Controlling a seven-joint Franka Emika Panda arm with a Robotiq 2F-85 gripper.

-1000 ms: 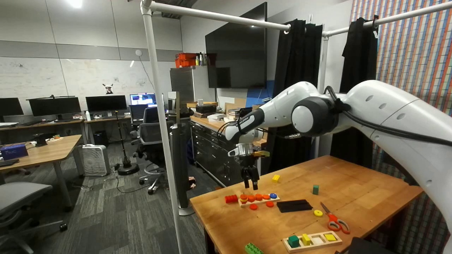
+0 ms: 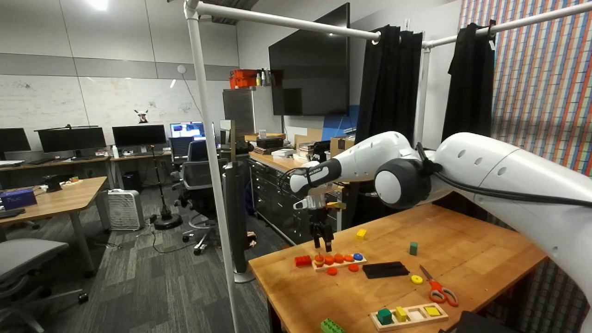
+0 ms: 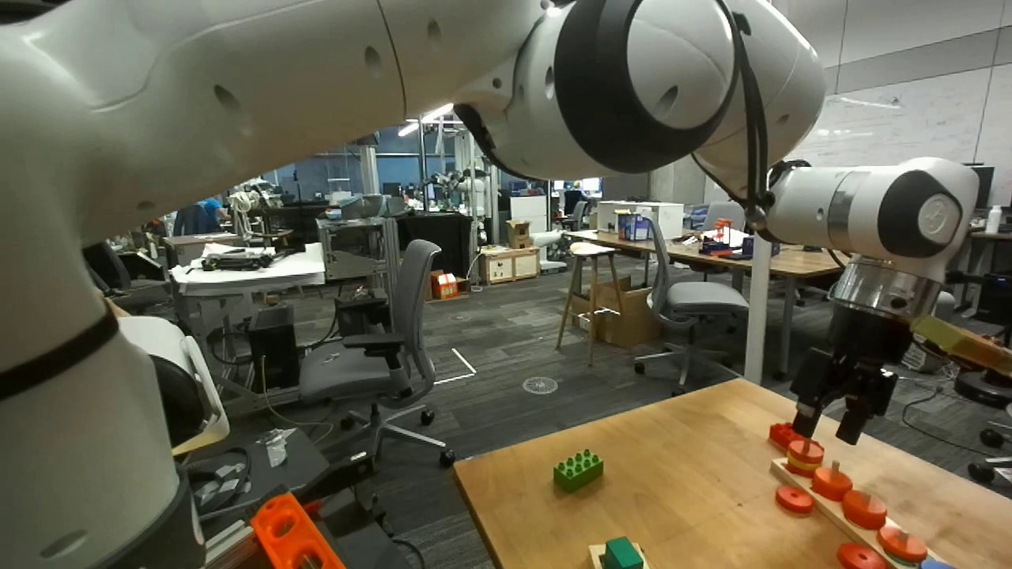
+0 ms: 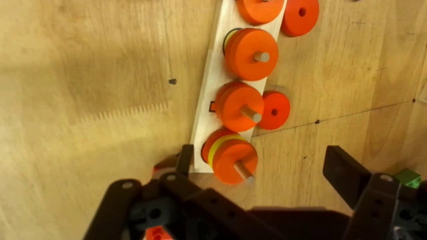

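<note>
My gripper (image 2: 323, 246) hangs open above the end of a wooden peg board (image 4: 204, 108), nothing held in it. In the wrist view the end peg's stack lies between the spread fingers, nearer the left one and farther up the picture. That stack has an orange top disc (image 4: 228, 164) over a yellow ring (image 4: 216, 150). Other pegs carry orange discs (image 4: 240, 108), and a blue piece (image 2: 358, 257) sits at the far end. Two loose orange discs (image 4: 276, 110) (image 4: 301, 16) lie beside the board. In exterior view 2 the fingertips look just above the end peg.
A red toy brick (image 2: 303, 261) lies off the board's end. Elsewhere are a black flat piece (image 2: 385, 270), scissors (image 2: 441, 292), a yellow ring (image 2: 416, 279), a green brick (image 3: 579, 469) and a block tray (image 2: 410, 317). The table's right rear is clear.
My gripper has shifted a little left in exterior view 1, toward the board's red-brick end. The arm has stretched out and its elbow sits lower. The table objects have not moved.
</note>
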